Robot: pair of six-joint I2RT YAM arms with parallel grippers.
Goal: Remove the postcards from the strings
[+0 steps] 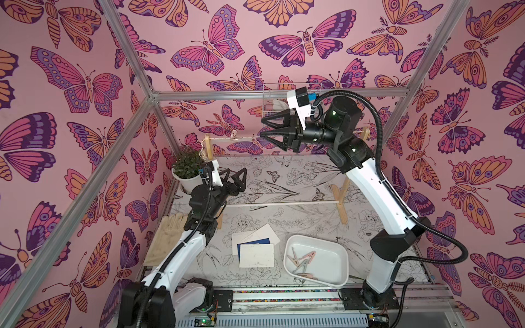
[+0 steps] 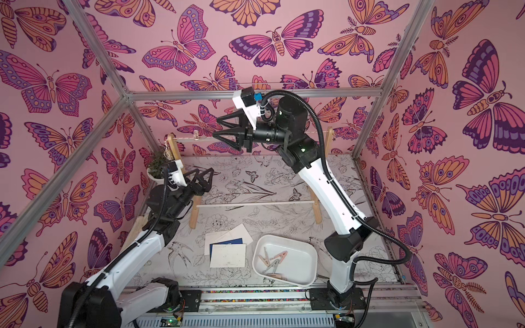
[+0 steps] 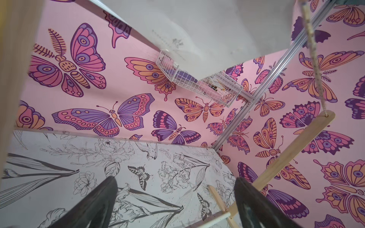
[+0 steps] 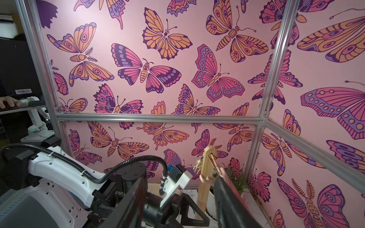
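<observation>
A pale card (image 3: 205,34) hangs at the top of the left wrist view, with part of the string (image 3: 313,57) to its right. A small clip (image 1: 234,134) sits on the string near the left post (image 1: 208,146). My left gripper (image 1: 244,179) is open and empty, below the string by that post. My right gripper (image 1: 263,126) has its fingers spread at about the string's height in the picture, to the right of the clip, nothing between them. On the table, front left of centre, several postcards (image 1: 257,255) lie overlapping, one of them blue.
A white tray (image 1: 335,268) with several clothespins (image 1: 303,257) stands front centre-right. A potted plant (image 1: 188,165) is behind the left arm. The wooden right post (image 1: 343,194) stands beyond the right arm. A wire basket (image 3: 205,81) hangs at the back wall.
</observation>
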